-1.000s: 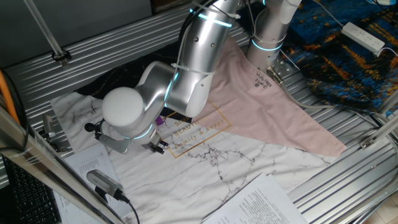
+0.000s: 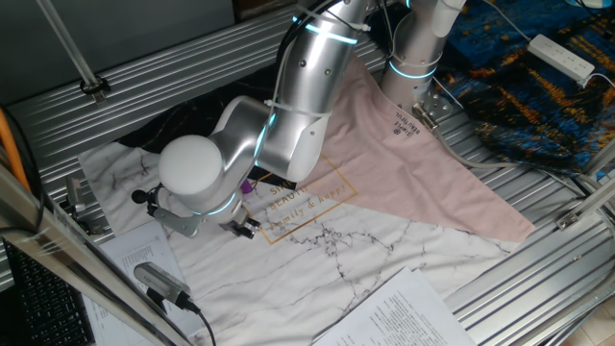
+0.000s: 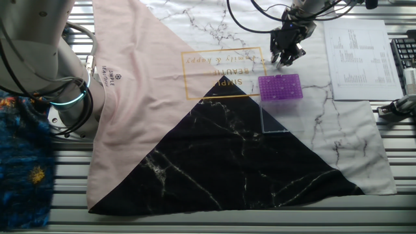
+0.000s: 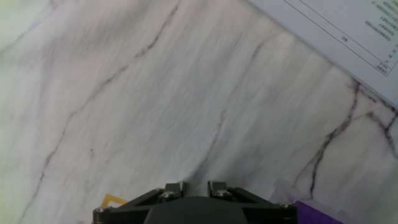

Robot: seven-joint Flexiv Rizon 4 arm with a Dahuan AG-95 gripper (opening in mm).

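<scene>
My gripper (image 2: 247,229) hangs over the white marbled part of the cloth, its fingers a short gap apart with nothing between them. In the wrist view the two fingertips (image 4: 219,188) show at the bottom edge, with bare cloth beyond them. A purple gridded box (image 3: 281,87) with a clear, see-through section (image 3: 279,118) lies on the cloth, close beside the gripper (image 3: 286,60) in exterior view 2. Only a corner of the purple box (image 4: 314,214) enters the wrist view at lower right. The arm hides most of it in exterior view 1.
The cloth has pink (image 3: 133,78) and black (image 3: 195,162) parts and a gold printed frame. Printed sheets (image 2: 399,312) lie at the front, with another (image 3: 363,58) near a keyboard (image 2: 38,298). A small grey device (image 2: 161,281) with a cable stands nearby. White cloth at centre front is clear.
</scene>
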